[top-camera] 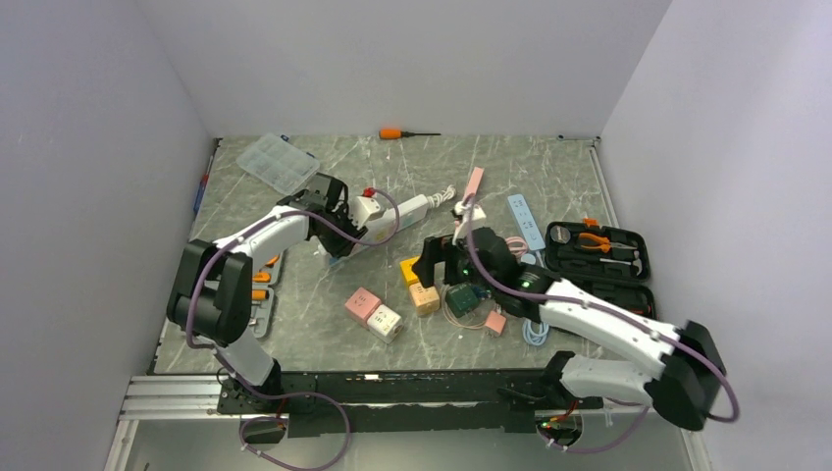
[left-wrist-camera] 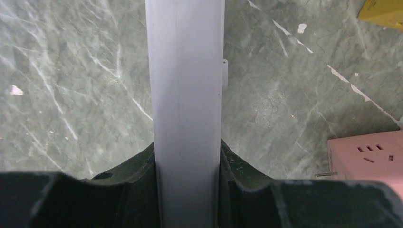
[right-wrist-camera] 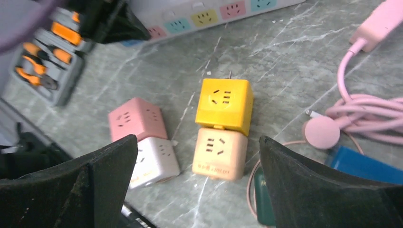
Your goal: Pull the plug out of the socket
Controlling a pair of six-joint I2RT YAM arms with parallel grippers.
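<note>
A long white power strip (left-wrist-camera: 187,90) rests on the table, held by my left gripper, which is shut around its body. In the top view the strip (top-camera: 404,214) slants toward the back, its coiled cord at the far end. My right gripper is open, with nothing between its fingers. Below and ahead of it lie a yellow cube socket (right-wrist-camera: 223,105) and a light orange cube (right-wrist-camera: 220,153), touching end to end. A pink cube socket (right-wrist-camera: 135,119) and a white one (right-wrist-camera: 154,161) adjoin each other to their left. Which piece counts as the plug I cannot tell.
At right are a coiled pink cord (right-wrist-camera: 368,114), a green cube (top-camera: 460,300), a blue strip (top-camera: 526,222) and an open black tool case (top-camera: 598,250). A clear box (top-camera: 278,163) and an orange screwdriver (top-camera: 390,133) lie at the back.
</note>
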